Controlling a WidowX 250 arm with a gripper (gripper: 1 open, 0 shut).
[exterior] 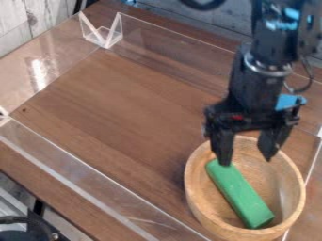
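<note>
My black gripper (pixel 247 143) hangs open just over the back part of a light wooden bowl (pixel 201 198) at the lower right, its fingers on either side of empty space. In the bowl lies a green block (pixel 243 200), its upper end near the gripper's left finger.
The wooden tabletop (pixel 107 113) is clear on the left and middle. A clear plastic bracket (pixel 104 32) stands at the back left. Transparent edging runs along the near left side.
</note>
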